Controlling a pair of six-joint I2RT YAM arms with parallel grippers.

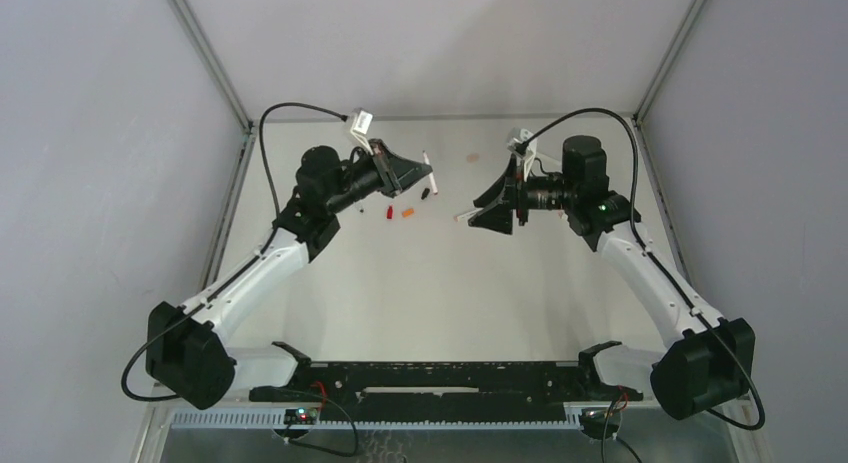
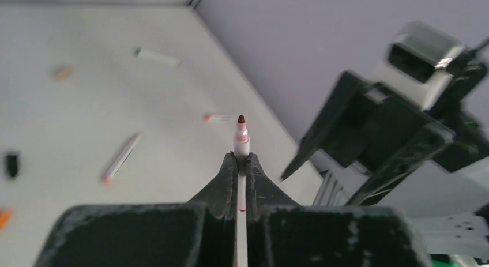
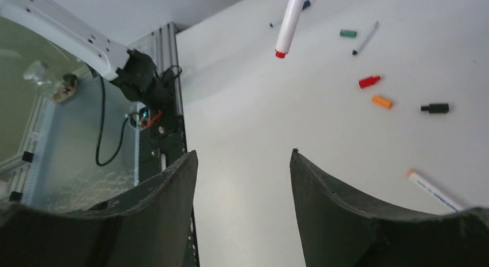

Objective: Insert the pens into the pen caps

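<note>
A white pen with a red end (image 2: 241,140) is held upright in my left gripper, raised above the table; it also shows in the top view (image 1: 431,173). My right gripper is open and empty, facing that pen (image 3: 290,25) from the right. On the table lie a red cap (image 3: 368,81), an orange cap (image 3: 382,101), a black cap (image 3: 434,108), a green cap (image 3: 348,33), a pink cap (image 2: 62,74) and several pens, including a white one (image 3: 432,187) near the right gripper.
The table's front half (image 1: 435,303) is clear. Walls stand at the back and sides, and a dark rail (image 1: 420,378) runs along the front edge.
</note>
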